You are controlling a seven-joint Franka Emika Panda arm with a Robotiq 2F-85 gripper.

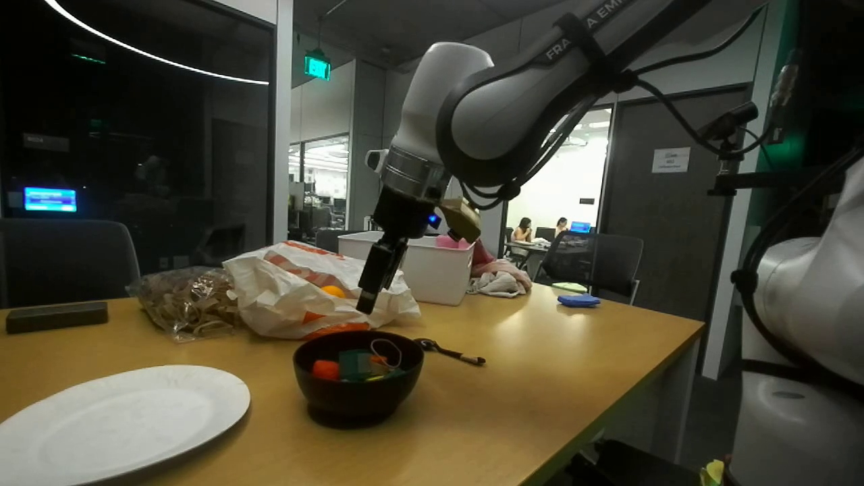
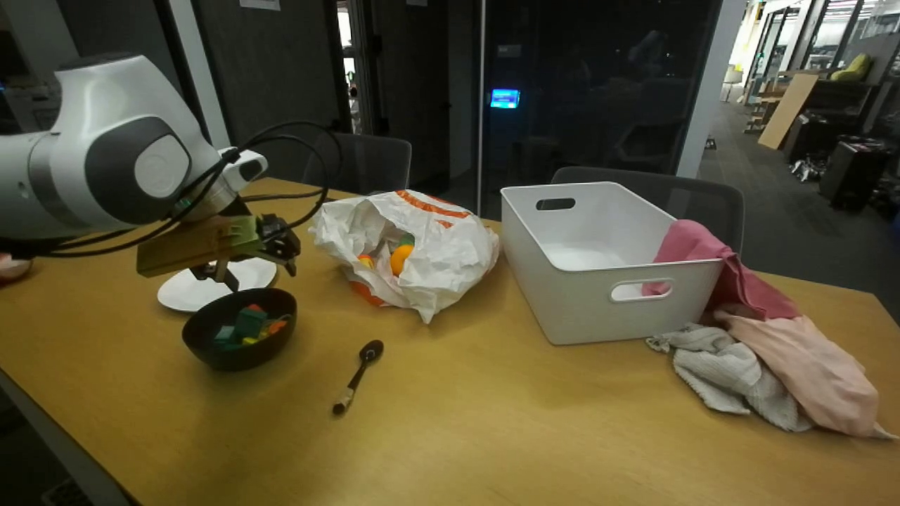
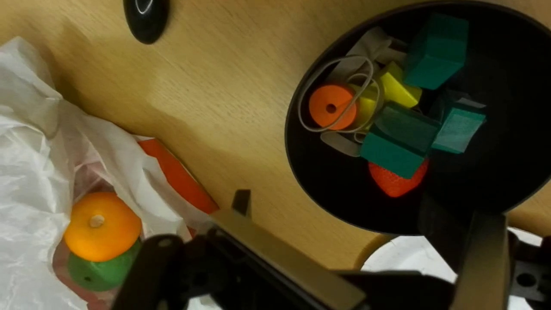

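Above the bowl in exterior view 1 hangs my gripper, pointing down. Its fingers stand wide apart in the wrist view, with nothing between the fingers. The black bowl rests on the table below it, apart from the fingertips. Inside are green blocks, yellow blocks, an orange round piece, a red strawberry-like piece and pale rubber bands. In the wrist view, the bowl's near rim is partly behind one finger.
A white plate lies beside the bowl. A crumpled white bag holds an orange fruit and something green. A black spoon lies near the bowl. The white bin has cloths at its side. The table's front is clear.
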